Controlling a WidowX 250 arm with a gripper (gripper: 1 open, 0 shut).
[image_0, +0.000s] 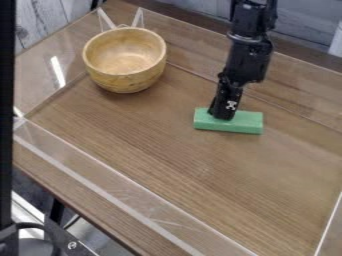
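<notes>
A green rectangular block (243, 123) lies flat on the wooden table, right of centre. My black gripper (222, 105) hangs from above with its fingertips down at the left part of the block's back edge. Whether the fingers are open or closed on the block is hard to make out at this size.
A tan wooden bowl (124, 60) sits at the upper left. The front and right of the table (201, 200) are bare. A dark object pokes in at the lower left corner.
</notes>
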